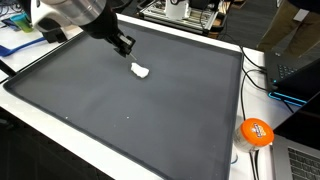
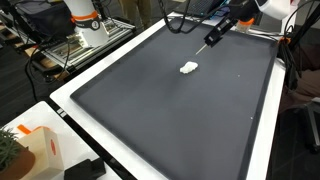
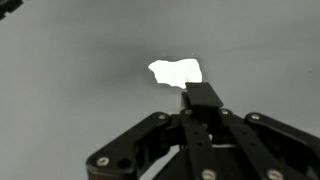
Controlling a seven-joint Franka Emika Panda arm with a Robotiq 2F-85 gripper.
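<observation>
A small, irregular white piece [image 1: 140, 71] lies on the dark grey board [image 1: 130, 115], and its bright shape [image 3: 174, 71] also shows in the wrist view, just beyond the fingertips. Above and beside it is my gripper [image 2: 211, 41], shut on a thin light stick [image 2: 203, 48] that points down towards the white piece [image 2: 189, 67]. The stick's lower end is close to the piece in exterior view 1; whether they touch I cannot tell. Dark fingers [image 3: 201, 96] hide most of the stick in the wrist view.
Around the white piece the board is bare, with wide free room towards the front. An orange-lidded container [image 1: 254, 133] stands off the board on the right, near laptops [image 1: 300, 157]. A potted plant [image 2: 14, 154] is in the near left corner of exterior view 2.
</observation>
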